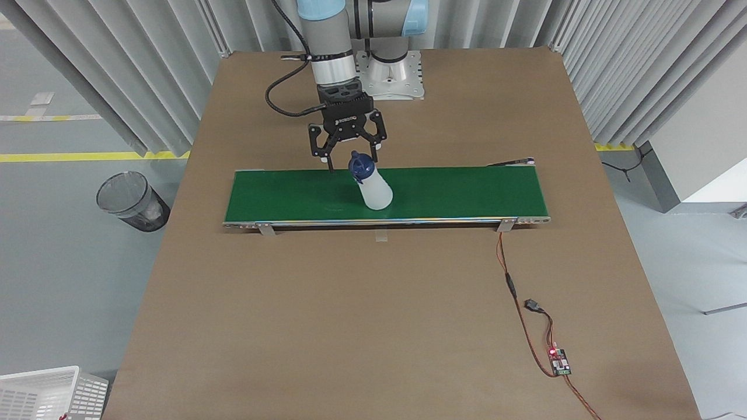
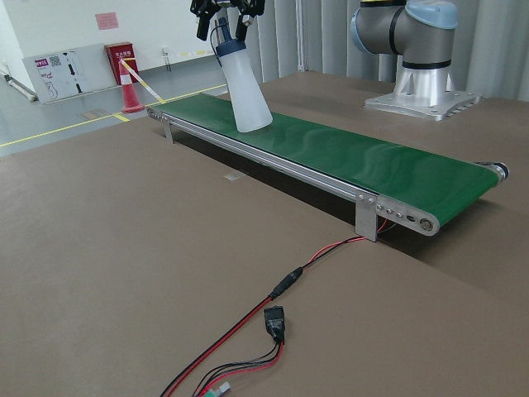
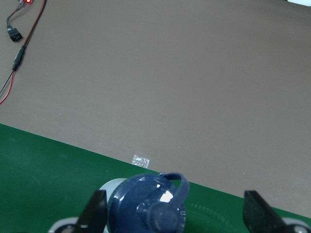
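Observation:
A white bottle (image 1: 374,190) with a blue handled cap (image 1: 361,165) stands on the green conveyor belt (image 1: 455,189). My gripper (image 1: 353,157) is over it, fingers spread apart and open. In the left view the bottle (image 2: 248,91) appears tilted, its top just under the gripper. The wrist view shows the cap (image 3: 146,204) between and below the spread fingers, nearer the left one.
Cables with a small board (image 1: 560,361) run along the right of the table (image 1: 336,322). A dark bin (image 1: 133,199) and white basket (image 1: 35,392) are on the floor at left. The table's front area is mostly clear.

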